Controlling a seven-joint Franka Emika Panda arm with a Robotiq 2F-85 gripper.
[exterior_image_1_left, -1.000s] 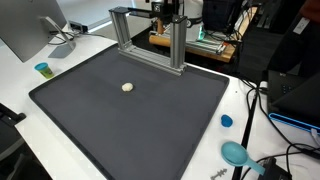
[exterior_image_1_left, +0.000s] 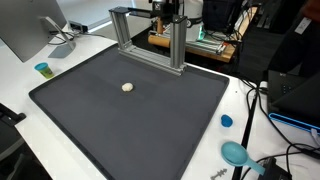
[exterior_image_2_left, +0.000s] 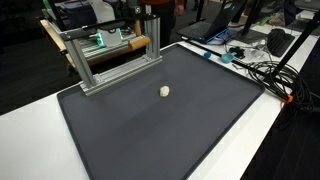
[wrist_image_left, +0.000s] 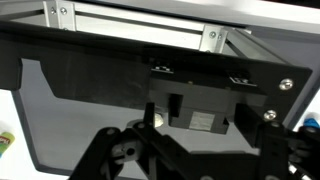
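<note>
Dark fingers of my gripper reach up from the bottom of the wrist view, in front of a black panel (wrist_image_left: 95, 72). A small grey rectangular piece shows between the fingers; whether they touch it is unclear. The panel is close to the camera, with metal frame bars behind it. A small pale round object (exterior_image_1_left: 127, 87) lies alone on the dark mat (exterior_image_1_left: 120, 125), away from the gripper. The same pale object (exterior_image_2_left: 164, 91) is near the mat's middle in the second exterior view. In both exterior views the fingertips cannot be made out.
An aluminium frame (exterior_image_2_left: 120, 66) stands at the mat's edge. A green-blue cup (exterior_image_1_left: 43, 70) is on the white table at the left. A blue round item (exterior_image_1_left: 226, 121) and a turquoise ladle-like item (exterior_image_1_left: 237, 155) lie at the right. Most of the mat is clear.
</note>
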